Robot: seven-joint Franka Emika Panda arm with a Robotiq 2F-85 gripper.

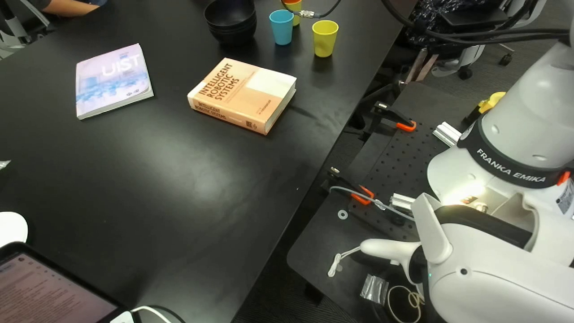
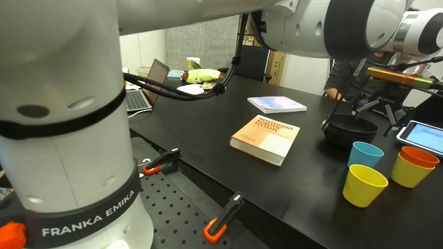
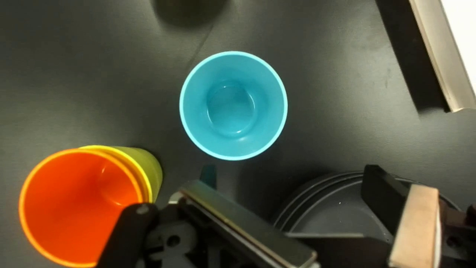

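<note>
My gripper [image 2: 371, 120] hangs open over the stacked black bowls [image 2: 351, 129] at the far end of the table, nothing between its fingers. Below it in the wrist view, the bowls show partly behind the right finger [image 3: 415, 225]. A blue cup [image 3: 234, 107] stands upright and empty just ahead of the fingers. Left of it, an orange cup [image 3: 73, 205] is nested in a yellow one [image 3: 149, 167]. Another yellow cup [image 2: 364, 186] stands alone near the blue one. Exterior view 1 does not show the gripper.
A thick orange book [image 1: 242, 96] and a thin pale book [image 1: 114, 80] lie on the black table. A tablet [image 2: 423, 136] is beyond the bowls. Clamps [image 2: 224, 218] grip the table-side plate. The table's middle is largely clear.
</note>
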